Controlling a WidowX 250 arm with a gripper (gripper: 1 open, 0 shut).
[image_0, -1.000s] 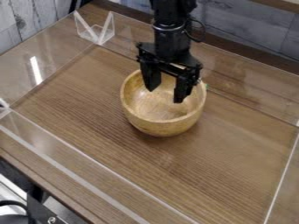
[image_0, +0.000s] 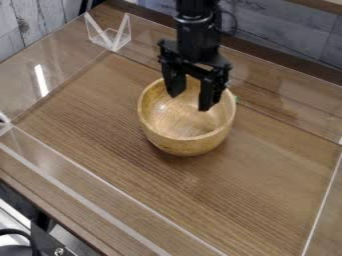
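A black robot gripper (image_0: 191, 80) hangs from the top center over a large wooden bowl (image_0: 187, 130), its two dark fingers spread open above the bowl's back half. The bowl looks empty, with nothing visible between the fingers. A small pale greenish object shows just behind the bowl's right rim, too small to identify.
The wooden table (image_0: 94, 170) is mostly clear around the bowl. White wire-like objects stand at the upper left and left edge. A pale grey wood-textured wall shows at the upper left corner, and a black cable lies at the lower left.
The gripper has shifted slightly over the bowl. The bowl stays in place.
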